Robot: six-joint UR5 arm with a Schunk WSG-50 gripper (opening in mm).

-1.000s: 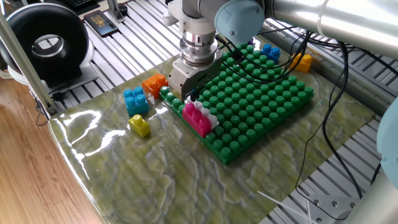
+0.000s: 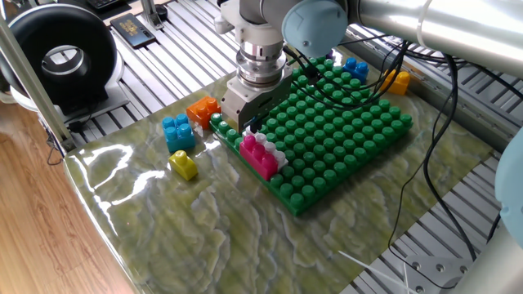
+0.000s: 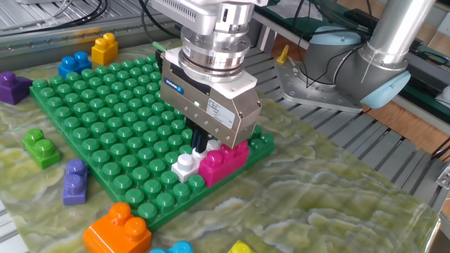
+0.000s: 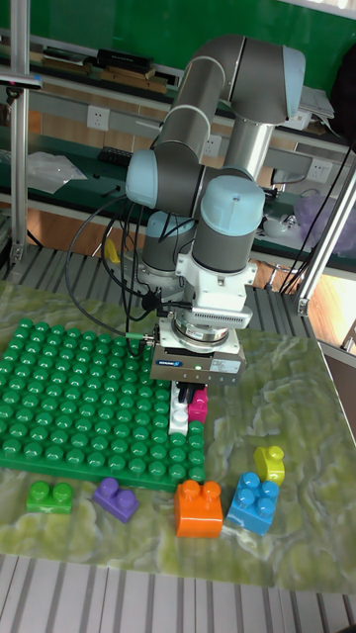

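A pink brick (image 2: 260, 158) and a white brick (image 3: 185, 166) stand side by side at one edge of the green baseplate (image 2: 347, 155). Over them is my gripper (image 3: 200, 143), pointing down, its dark fingertips reaching the top of the white brick. The fingers look close together, but whether they grip a stud or merely touch the brick cannot be made out. From exterior view 3, the white brick (image 4: 179, 411) lies on the baseplate side of the pink brick (image 4: 198, 406), partly covered by the fingers.
Loose around the baseplate lie an orange brick (image 4: 198, 509), a light blue brick (image 4: 253, 502), a yellow brick (image 4: 270, 464), a purple brick (image 4: 116, 500) and a green brick (image 4: 49, 497). Blue (image 3: 74, 65) and yellow-orange (image 3: 105, 48) bricks sit by its far edge. Cables (image 2: 445, 122) hang from the arm.
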